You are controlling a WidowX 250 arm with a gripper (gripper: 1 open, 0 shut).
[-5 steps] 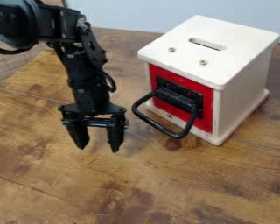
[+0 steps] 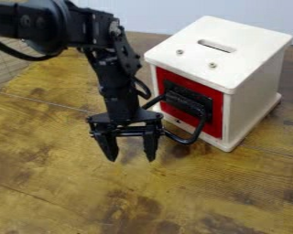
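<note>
My black gripper [image 2: 128, 146] points down over the wooden table, fingers apart with nothing between them. It is just left of a white box [image 2: 253, 87] with a slot in its flat top and a red front panel [image 2: 215, 95]. On the panel is a black fitting with a looped handle [image 2: 201, 124] that reaches out toward my gripper; the gripper's body hides part of the loop's near end.
The table [image 2: 136, 206] is clear in front of the box and gripper. A pale wall runs along the back. A wire grid shows at the far left edge.
My arm and gripper have moved right, closer to the box and handle. The box stands where it was.
</note>
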